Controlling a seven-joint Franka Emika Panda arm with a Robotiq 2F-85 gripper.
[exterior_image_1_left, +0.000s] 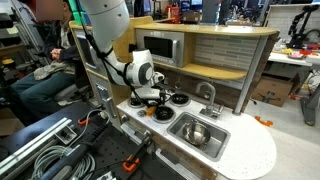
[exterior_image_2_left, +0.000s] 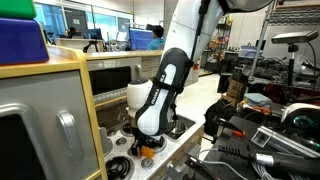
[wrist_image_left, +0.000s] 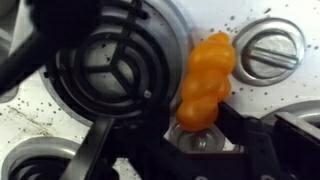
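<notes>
A glossy orange object with rounded bulges (wrist_image_left: 208, 75) lies on the stove top between a burner and a metal knob in the wrist view. It also shows as a small orange spot (exterior_image_1_left: 151, 111) in exterior view 1 and an orange patch (exterior_image_2_left: 147, 152) in exterior view 2. My gripper is down over it, its dark fingers apart. The object's near end reaches between the fingers, closer to the right one; whether they touch cannot be made out. In both exterior views the dark gripper shows below the white arm.
A black coil burner (wrist_image_left: 118, 62) is beside the orange object, and a round metal knob (wrist_image_left: 270, 50) stands at its other side. Further right are a sink (exterior_image_1_left: 200, 133) with a metal bowl and a bare white counter (exterior_image_1_left: 248, 150). A microwave (exterior_image_1_left: 158, 47) sits behind the arm.
</notes>
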